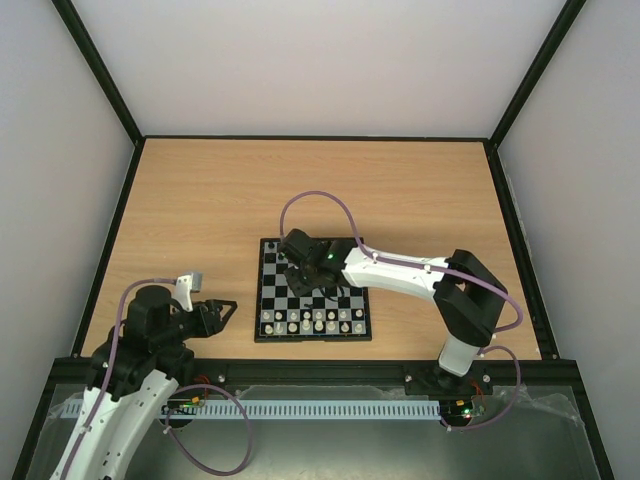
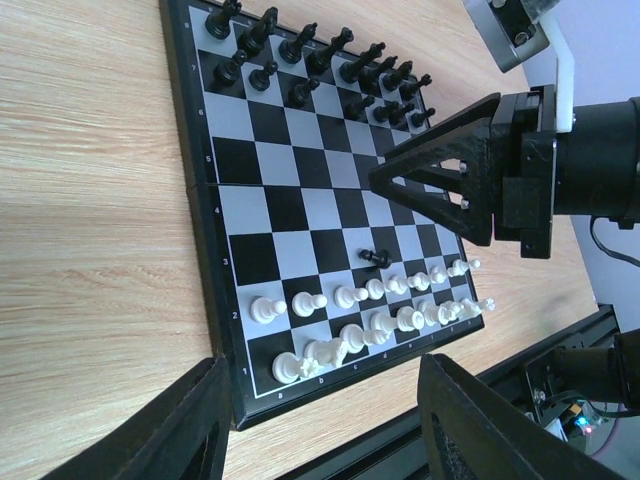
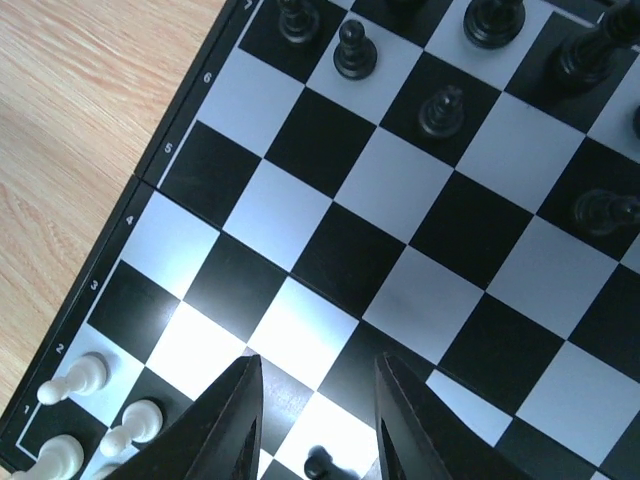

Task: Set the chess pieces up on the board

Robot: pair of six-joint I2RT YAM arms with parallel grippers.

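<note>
The chessboard (image 2: 322,208) lies on the table with black pieces (image 2: 345,45) along its far rows and white pieces (image 2: 365,335) along its near rows. One small black piece (image 2: 376,258) is alone near the white rows; whether it stands or lies, I cannot tell. It shows at the bottom of the right wrist view as a dark piece (image 3: 318,462). My right gripper is above the board, open, with the small black piece showing between its fingers. My left gripper (image 1: 230,310) stays open and empty to the left of the board.
Bare wooden table (image 1: 200,200) surrounds the board, with wide free room behind it. Black frame rails border the table. The right arm (image 1: 390,275) reaches over the board and hides part of it in the top view.
</note>
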